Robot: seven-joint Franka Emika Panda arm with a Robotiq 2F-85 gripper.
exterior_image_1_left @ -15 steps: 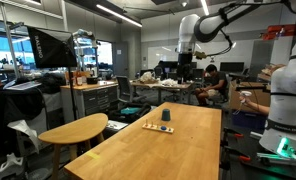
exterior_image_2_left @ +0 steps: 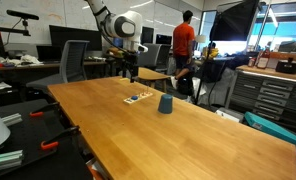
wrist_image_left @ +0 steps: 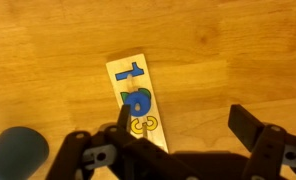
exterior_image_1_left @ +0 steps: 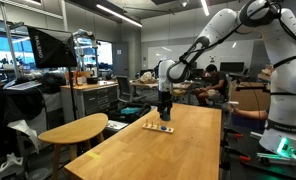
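A pale wooden peg board (wrist_image_left: 138,100) lies flat on the table, with a blue numeral and other coloured printed shapes under small pegs. In exterior view 1 the board (exterior_image_1_left: 158,127) sits near the table's middle. A dark blue-grey cup (exterior_image_2_left: 165,103) stands upright beside it; in the wrist view part of the cup (wrist_image_left: 16,152) shows at lower left. My gripper is open, with its fingers wide apart and nothing held. It hangs above the table, pointing down, and its left finger overlaps the board's lower part in the wrist view.
Much of the wooden table (exterior_image_2_left: 208,145) is bare. A round-ended wooden table (exterior_image_1_left: 76,130) stands to the left in exterior view 1, near a black panel on a stand (exterior_image_1_left: 50,48). People and desks are in the background.
The arm has come down and extended, bringing my gripper from high up to lower over the table, near the cup and board. Board and cup have stayed in place.
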